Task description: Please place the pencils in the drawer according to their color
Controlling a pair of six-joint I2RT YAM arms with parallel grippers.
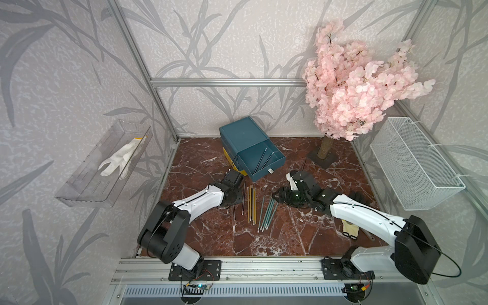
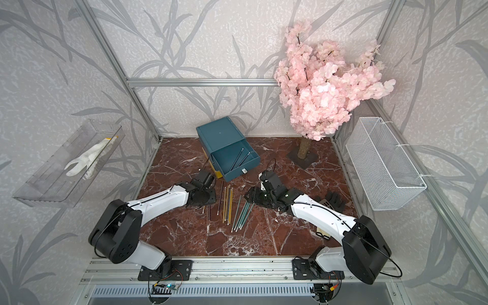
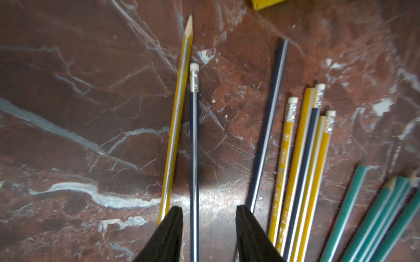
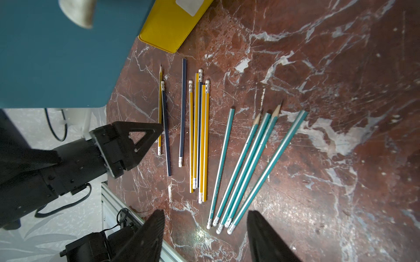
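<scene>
In the left wrist view a yellow pencil [image 3: 175, 126] lies beside a dark blue pencil [image 3: 194, 152], and another dark blue pencil [image 3: 267, 126] lies further right. Several yellow pencils [image 3: 282, 170] form a bundle with a dark blue one among them. Green pencils [image 4: 245, 174] are spread in a loose fan to the right. A blue drawer box [image 1: 244, 134] stands at the back; its open upper drawer [image 1: 276, 163] holds dark pencils [image 1: 262, 159]. Above the left pencils my left gripper is open and empty. Over the green pencils, my right gripper is open, too.
Below the blue drawer, a yellow drawer [image 4: 168, 26] shows at the box's base. A pink blossom tree [image 1: 350, 81] stands at the back right. Dark gloves [image 2: 333, 200] lie by the right arm. The front strip of the marble table [image 1: 284, 244] is clear.
</scene>
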